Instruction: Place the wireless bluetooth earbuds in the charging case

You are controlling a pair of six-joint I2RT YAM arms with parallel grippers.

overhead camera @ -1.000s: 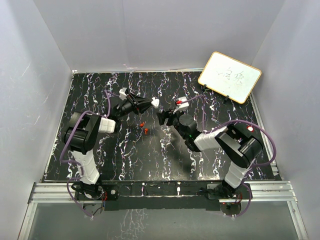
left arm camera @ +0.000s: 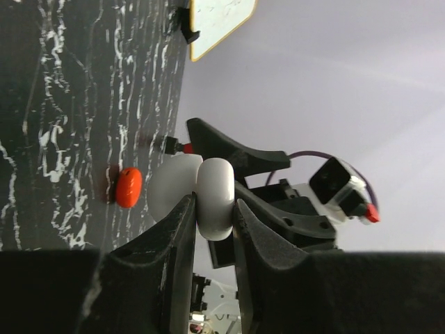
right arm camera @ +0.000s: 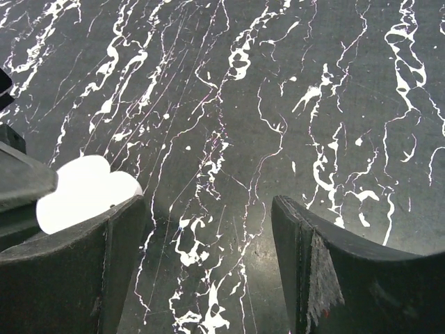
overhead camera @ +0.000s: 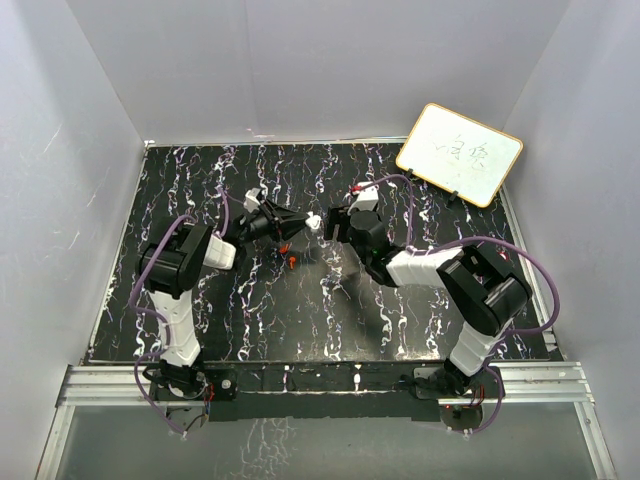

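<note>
The white charging case is raised at mid-table with its lid open. My left gripper is shut on the case. Two small orange-red earbuds lie apart on the dark table, left of the case; one earbud also appears in the left wrist view. Just right of the case, my right gripper faces it. In the right wrist view, the right gripper stands open, only table visible between its fingers, and the case is beyond its left finger.
A whiteboard with writing stands at the back right. Grey walls enclose the patterned table, whose front middle is clear. The two gripper ends are very close together.
The case and my left gripper have shifted slightly right and toward the front. My right gripper has moved a little right and toward the back. The earbuds on the table have not moved.
</note>
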